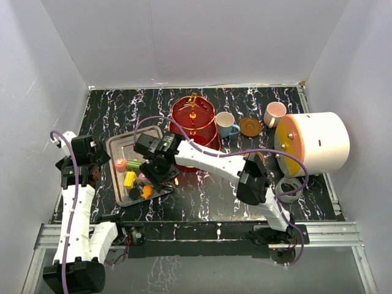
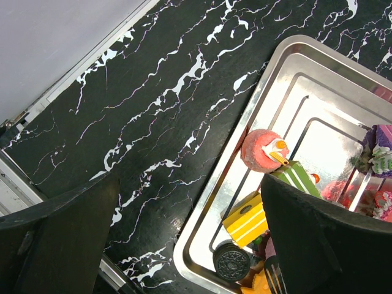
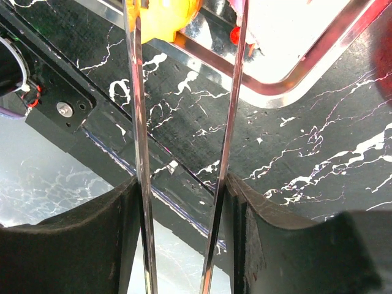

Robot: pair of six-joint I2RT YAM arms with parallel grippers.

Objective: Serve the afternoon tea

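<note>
My right gripper point(image 1: 160, 179) reaches over the front right part of the metal tray point(image 1: 114, 174). Its fingers point(image 3: 257, 220) bear on both arms of metal tongs point(image 3: 142, 153), which stand spread. At the top of the right wrist view, an orange pastry point(image 3: 168, 21) lies by the left tong arm; whether they touch is unclear. Also on the tray are a pink round cake point(image 2: 260, 150), a yellow cake point(image 2: 248, 220), a green cake point(image 2: 297, 179) and a dark cookie point(image 2: 231, 261). My left gripper is open and empty, left of the tray.
Behind my right arm stands a red tiered stand point(image 1: 193, 113). To its right are a blue-handled cup point(image 1: 225, 122), a brown coaster point(image 1: 250, 127), a pink cup point(image 1: 275, 113), a white barrel-shaped container point(image 1: 321, 142) and a tape roll point(image 1: 289, 188). The table's front middle is clear.
</note>
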